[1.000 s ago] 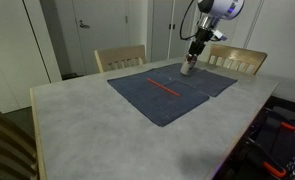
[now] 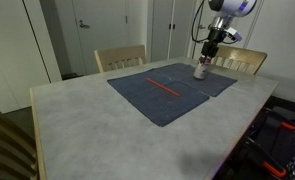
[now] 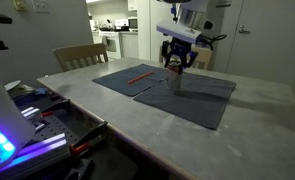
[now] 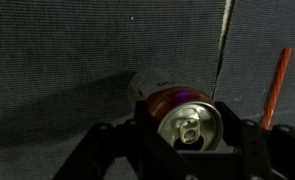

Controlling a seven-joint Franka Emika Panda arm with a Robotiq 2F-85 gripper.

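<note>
A red-and-white drink can (image 4: 184,118) stands out in the wrist view, its silver top with the pull tab facing the camera. My gripper (image 3: 174,66) is shut on the can's upper part, the dark fingers on either side of it. From outside, the can (image 2: 200,71) shows as a pale cylinder, upright below the arm, over the dark mat (image 3: 192,105) nearer the camera in the second exterior view. Whether its base touches that mat or hangs slightly above is hard to tell.
An orange stick (image 2: 162,87) lies on the other dark mat (image 2: 177,103), across a narrow gap between the mats. Much of the white table (image 2: 87,125) is bare. Wooden chairs (image 2: 125,57) stand along its far side.
The can and the gripper have moved together to the right in exterior view 1, and slightly nearer. The orange stick and mats stay where they were.
</note>
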